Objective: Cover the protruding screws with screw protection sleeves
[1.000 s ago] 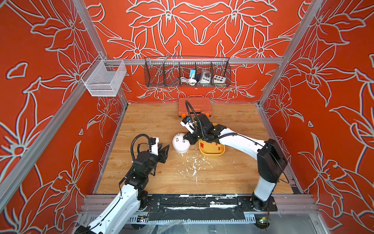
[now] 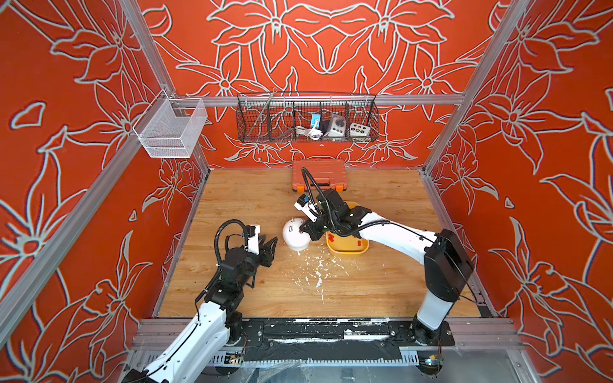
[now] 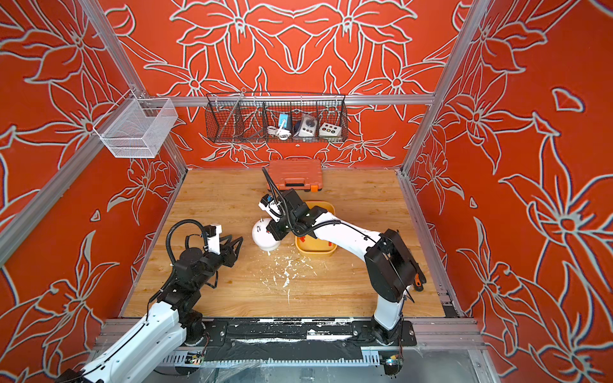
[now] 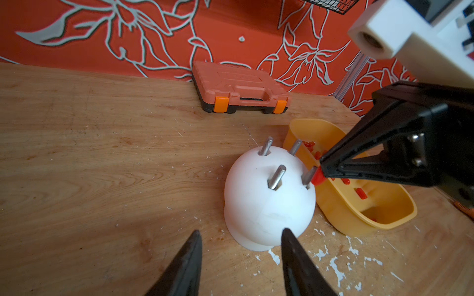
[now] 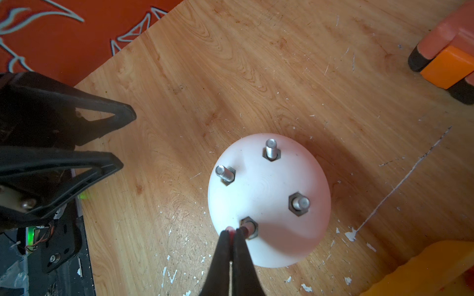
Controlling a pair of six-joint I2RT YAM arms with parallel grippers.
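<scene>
A white dome point(image 4: 261, 207) stands mid-table with four protruding screws, among them a front one point(image 4: 276, 176) and a back one point(image 4: 266, 146). My right gripper is shut on a small red sleeve point(image 4: 317, 176), held at the tip of the screw on the dome's right side. The other three screws show bare metal. My left gripper stands open to the lower left of the dome, with nothing between its fingers. More red sleeves point(image 4: 360, 192) lie in the yellow tray point(image 4: 400, 207).
An orange toolbox point(image 2: 319, 171) lies at the back. A black wire basket point(image 2: 306, 121) hangs on the rear wall. The table's left half is clear apart from my left arm; white flakes lie in front of the dome.
My right gripper has shifted slightly over the dome, a little toward the front compared with about a second ago. The left arm stays where it was.
</scene>
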